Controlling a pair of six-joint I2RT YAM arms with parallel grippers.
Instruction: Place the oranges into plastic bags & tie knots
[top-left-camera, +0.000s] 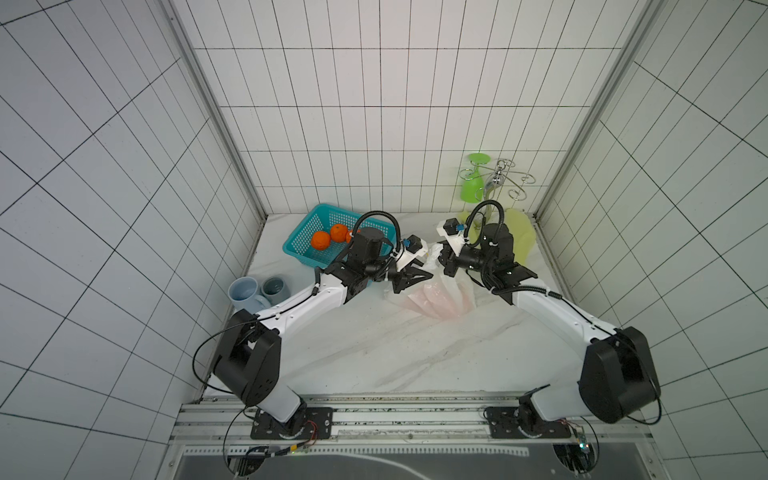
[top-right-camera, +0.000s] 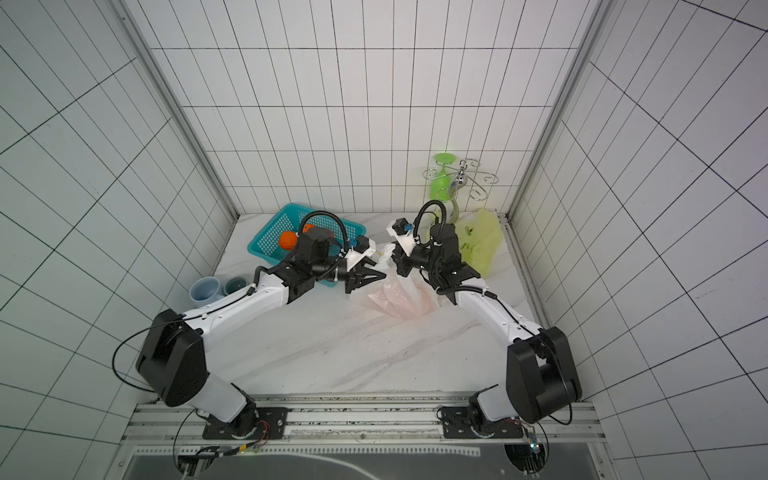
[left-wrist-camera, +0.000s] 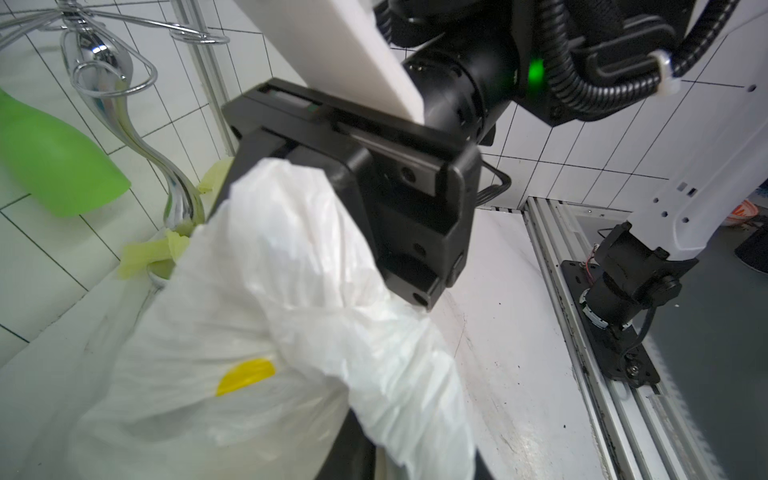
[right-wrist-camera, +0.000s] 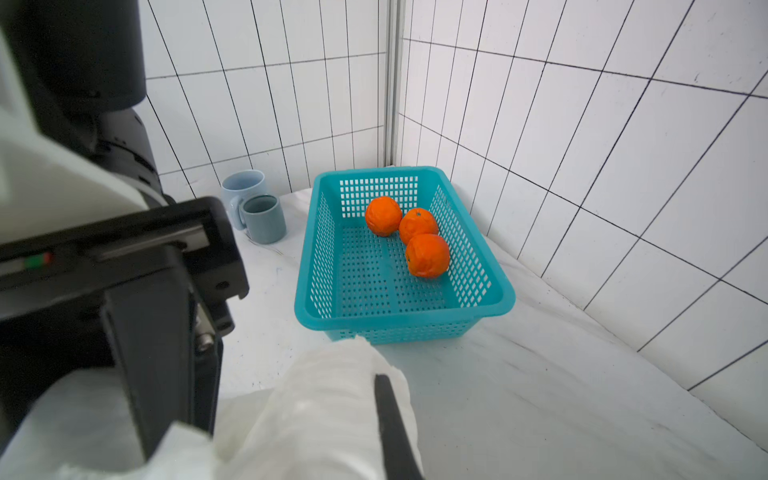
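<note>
A white plastic bag (top-left-camera: 432, 296), pinkish below, stands mid-counter between my grippers; its crumpled white top (left-wrist-camera: 288, 264) fills much of the left wrist view. My right gripper (top-left-camera: 448, 265) is shut at the bag's top, with white plastic (right-wrist-camera: 320, 416) close round its fingers. My left gripper (top-left-camera: 412, 280) is at the bag's left side, fingers apart in the top views; in its wrist view they are mostly hidden by plastic, so a hold cannot be seen. Three oranges (right-wrist-camera: 428, 254) lie in a teal basket (right-wrist-camera: 404, 320) at the back left.
Two mugs (top-left-camera: 248, 294) stand at the left edge. At the back right are a chrome rack (top-left-camera: 497, 177) with a green object (top-left-camera: 472, 189) and yellow-green plastic (top-left-camera: 521, 236). The front of the counter is clear.
</note>
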